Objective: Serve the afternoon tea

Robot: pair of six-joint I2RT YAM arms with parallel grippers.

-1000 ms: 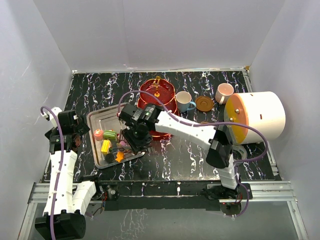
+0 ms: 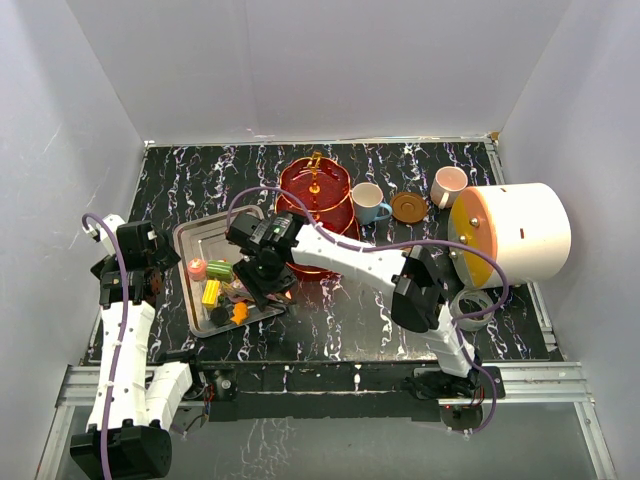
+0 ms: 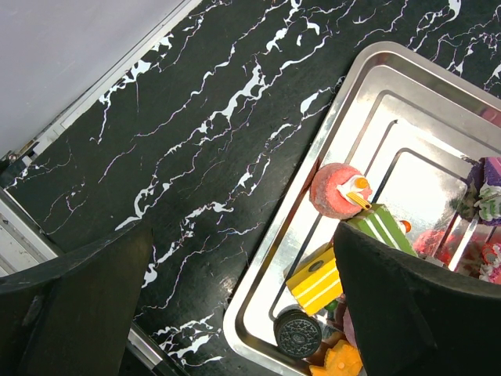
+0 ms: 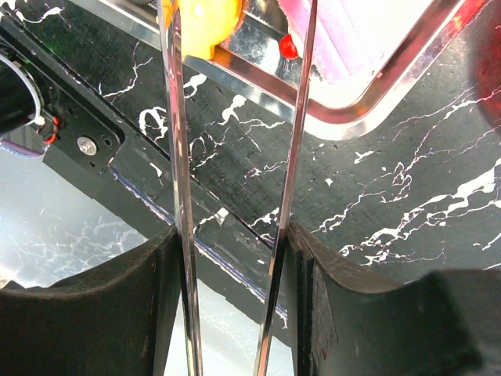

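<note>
A metal tray (image 2: 205,328) of toy treats lies left of centre. In the left wrist view it holds a round red cake (image 3: 333,190), a green block (image 3: 382,227), a yellow block (image 3: 316,279), a dark cookie (image 3: 297,334) and an orange piece (image 3: 341,360). My right gripper is over the tray's front right part, holding long thin metal tongs, their arms (image 4: 291,180) apart. Between their tips shows a yellow-orange piece (image 4: 210,28), not gripped; a pink piece (image 4: 327,43) lies by the right fingertip. My left gripper stands open and empty, left of the tray.
Behind the right arm stands a red tiered stand (image 2: 303,178) with a gold handle. Further right are a blue-handled cup (image 2: 367,198), a brown coaster (image 2: 409,207), a pink cup (image 2: 449,182), a large white cylinder (image 2: 525,235) and a tape roll (image 2: 471,308).
My right arm has shifted left over the tray. The left arm and the tray have stayed put.
</note>
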